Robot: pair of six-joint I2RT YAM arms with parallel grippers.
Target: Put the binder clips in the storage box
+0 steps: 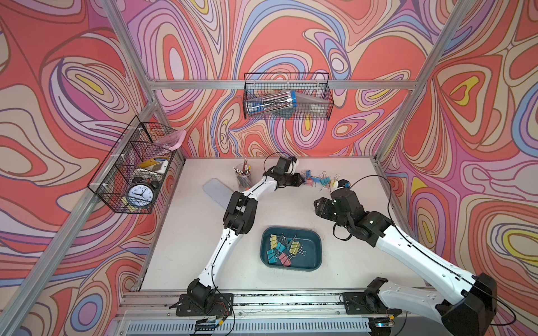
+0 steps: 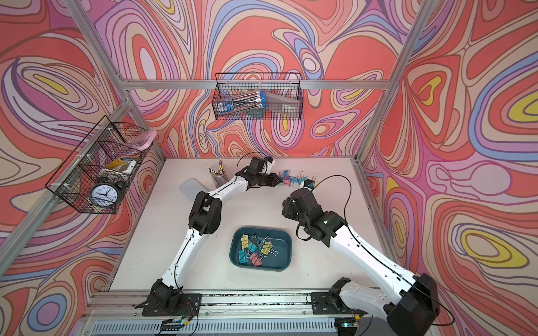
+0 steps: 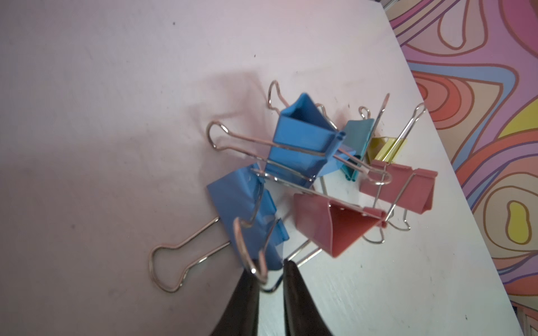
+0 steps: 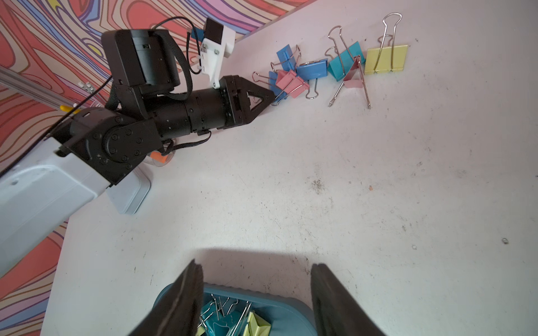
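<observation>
Blue, pink, teal and yellow binder clips lie clustered at the back of the table. My left gripper is at the cluster's left side, fingers narrowly apart. A wire handle [image 3: 253, 268] shows at its fingertips, beside the leftmost blue clip [image 3: 238, 204]; whether it is gripped cannot be told. Another blue clip [image 3: 299, 140] and a pink clip [image 3: 330, 221] lie close by. My right gripper is open and empty, over the table behind the storage box. The dark teal storage box [image 1: 320, 246] holds several clips.
A cup of pens [image 1: 244, 178] and a pale grey flat case [image 1: 215, 191] are left of my left arm. In the right wrist view, a yellow clip [image 4: 386, 58] sits at the cluster's right end. The table between cluster and box is clear.
</observation>
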